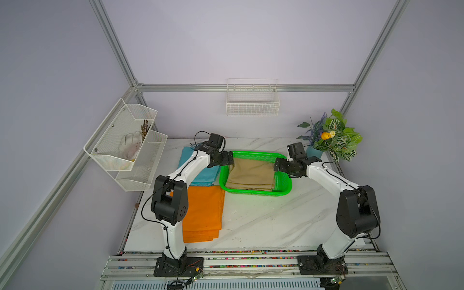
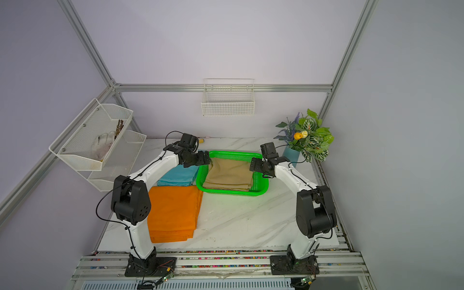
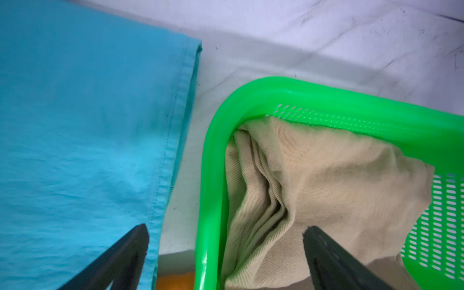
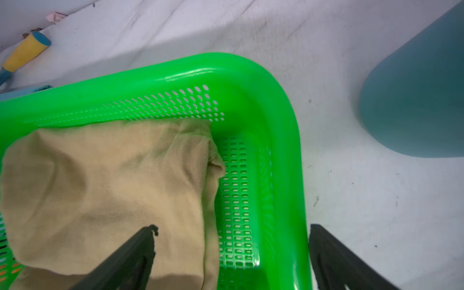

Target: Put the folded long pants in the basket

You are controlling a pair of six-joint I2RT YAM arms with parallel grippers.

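Note:
Khaki folded pants (image 1: 250, 174) lie inside the green basket (image 1: 251, 192), with the top layers creased at the left end in the left wrist view. My left gripper is open above the basket's left wall; one finger is over the blue cloth's side, the other over the pants. Over the right end, my right gripper also stands open, one finger above the pants and the other by the outer side of the right rim. Both have nothing gripped between their fingers. How low the fingertips reach against the rim cannot be told.
A folded blue cloth (image 3: 91, 135) lies close to the basket's left side. In front of it is a folded orange cloth (image 1: 203, 212). A blue vase (image 4: 415, 96) with flowers stands behind right. The front middle and right of the table are clear.

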